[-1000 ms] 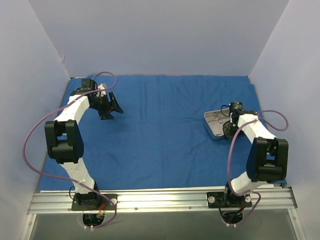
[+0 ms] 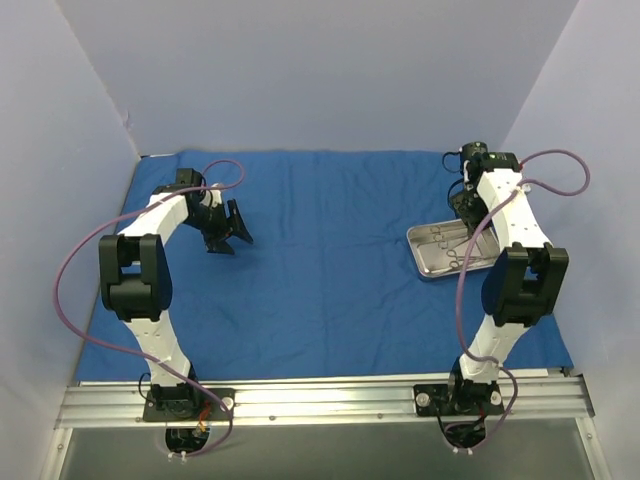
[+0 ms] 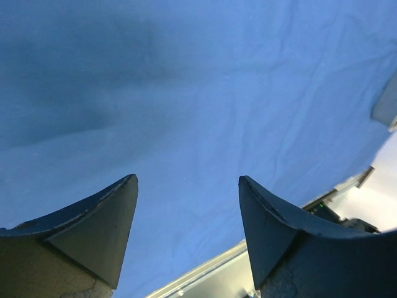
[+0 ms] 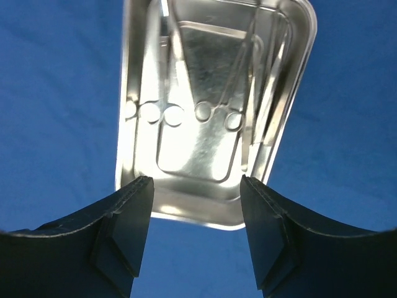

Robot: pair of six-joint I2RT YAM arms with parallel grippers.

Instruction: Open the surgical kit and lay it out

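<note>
A steel tray (image 2: 432,260) of surgical instruments, with several scissor-like tools and long slim ones (image 4: 248,149), rests on the blue cloth at the right. My right gripper hangs over it, open, its fingers by the tray's near end in the right wrist view and nothing between them. My left gripper (image 2: 231,226) is over bare cloth at the left; in the left wrist view its fingertips (image 3: 127,189) stand apart with nothing between.
The blue cloth (image 2: 310,280) is clear across the middle and left. Grey walls border the back and sides, and a metal rail runs along the front.
My right arm has risen and moved toward the back, uncovering more of the tray. My left gripper has shifted slightly right and toward the front.
</note>
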